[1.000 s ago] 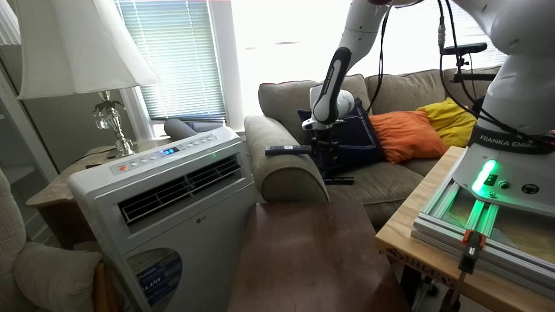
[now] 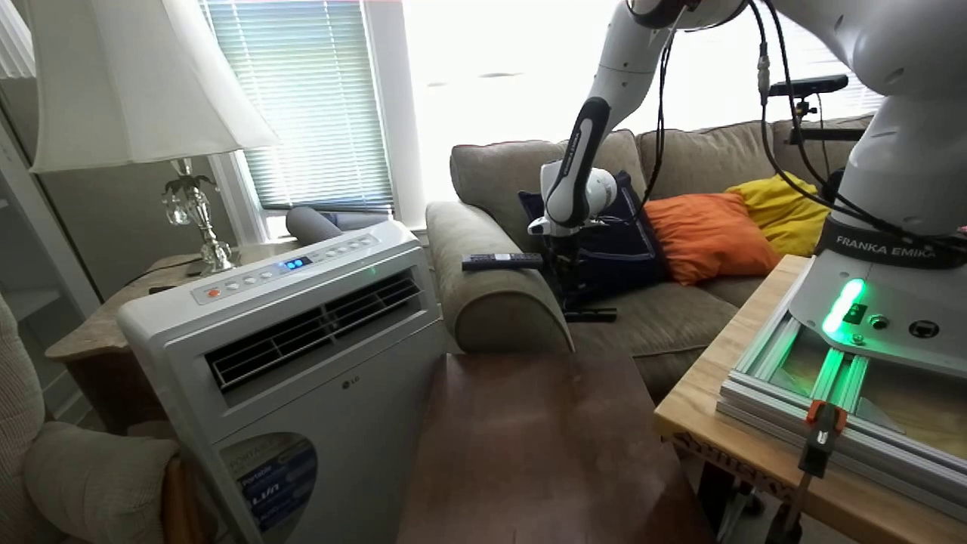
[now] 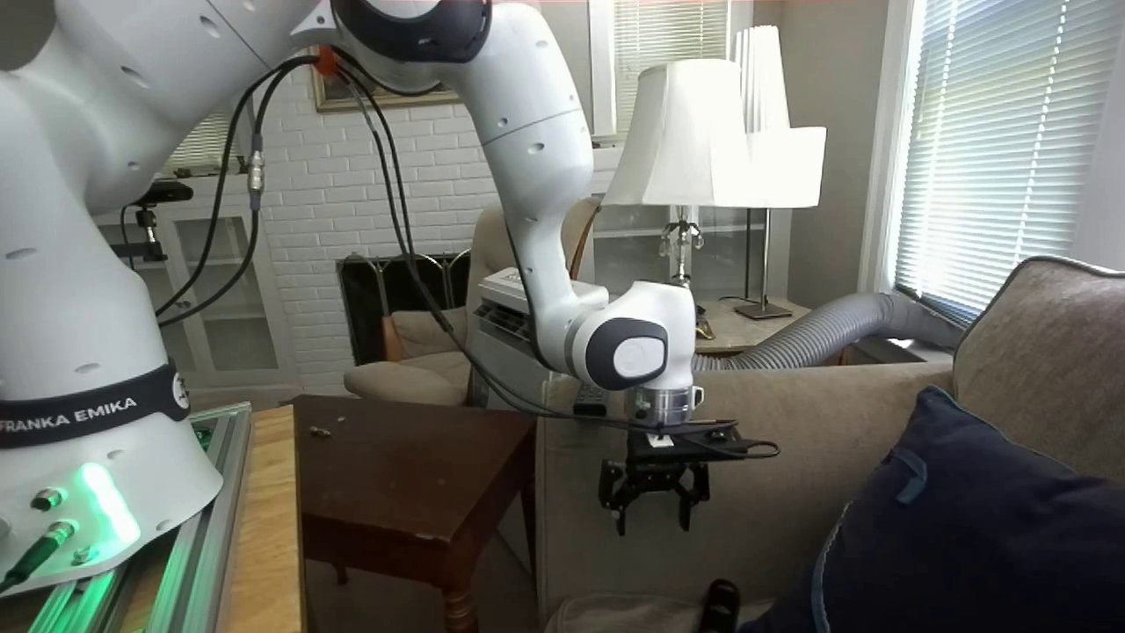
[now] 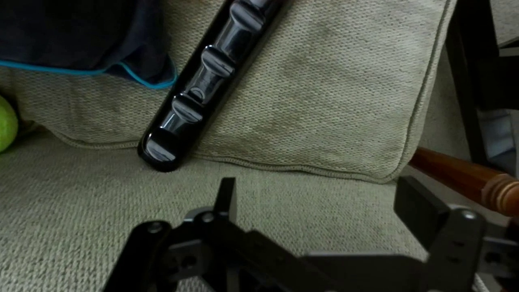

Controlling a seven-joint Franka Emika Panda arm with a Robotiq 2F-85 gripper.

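Observation:
My gripper is open and empty in the wrist view, its two fingers wide apart over the beige sofa fabric. In exterior view 2 the same gripper [image 3: 653, 517] hangs pointing down beside the inner face of the sofa arm [image 3: 844, 406]. A glossy black bar-shaped object with curved recesses [image 4: 187, 108] lies slantwise on the seat cushion, its near end overhanging the cushion edge, apart from the fingers. Exterior view 2 shows only part of this black object [image 3: 720, 605], below and right of the gripper. On the armrest rests a dark remote [image 2: 502, 261].
A navy pillow [image 3: 981, 527] leans close to the black object. Farther along the sofa are orange [image 2: 707, 237] and yellow [image 2: 784, 213] pillows. A green ball [image 4: 5, 124] shows at the wrist view's left edge. The brown table [image 2: 544, 435] has a largely clear top.
My arm has come slightly lower and a little to the left in exterior view 1. The black object and the remote have stayed where they were.

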